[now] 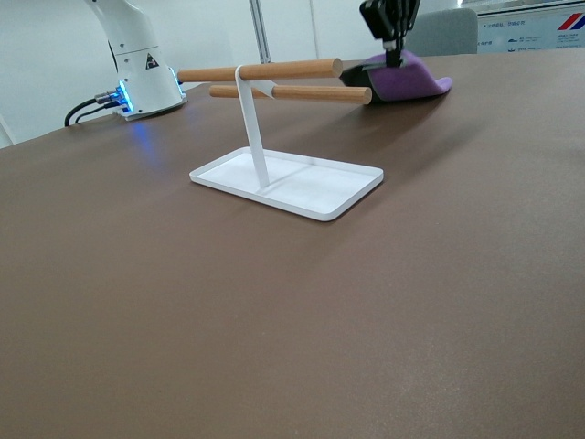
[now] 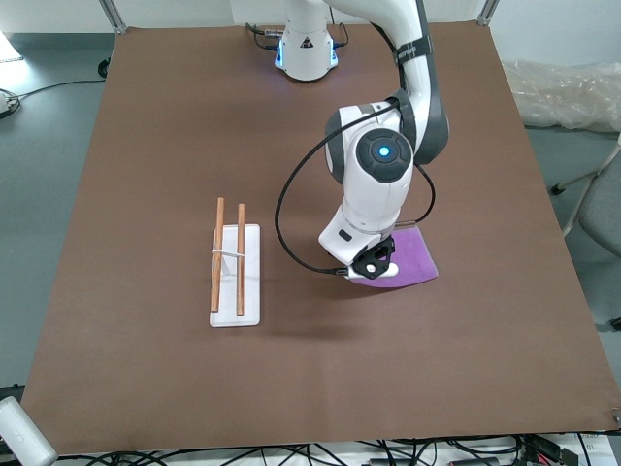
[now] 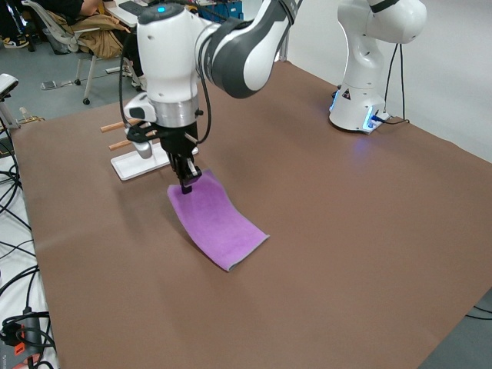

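A purple cloth [image 2: 412, 262] lies under my gripper; in the right view the cloth [image 3: 219, 227] stretches toward the viewer from my gripper [image 3: 186, 186], which is at one end of it. In the top view the cloth [image 1: 416, 84] has a raised part at my gripper [image 1: 393, 57]. Whether the fingers are closed on it is unclear. A white rack with two wooden bars [image 2: 241, 272] stands left of the cloth, apart from it.
My white robot arm [image 3: 361, 92] stands on the table [image 2: 146, 359]. Cables run along the table's outside edge. The front and left of the tabletop are clear.
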